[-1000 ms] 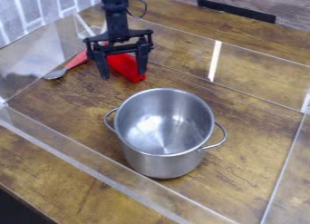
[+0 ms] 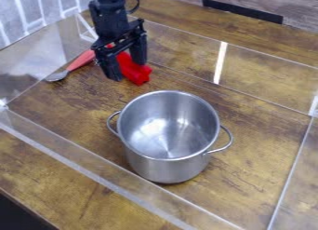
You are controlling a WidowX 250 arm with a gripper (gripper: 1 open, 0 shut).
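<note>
The black gripper [image 2: 125,59] hangs at the upper middle-left with its two fingers apart, open, just over a red object [image 2: 133,72] lying on the wooden table; part of that object is hidden behind the fingers. A spoon with a red handle [image 2: 77,62] lies to the left of the gripper, its metal head pointing toward the lower left. A large steel pot [image 2: 162,155] with two side handles stands empty in the lower middle.
Clear panels or edges border the wooden table [image 2: 248,103] at left, right and front. The right side and lower left of the surface are clear.
The gripper has rotated over the red object, one finger now nearer the camera and the other farther back. The pot and spoon have not visibly moved.
</note>
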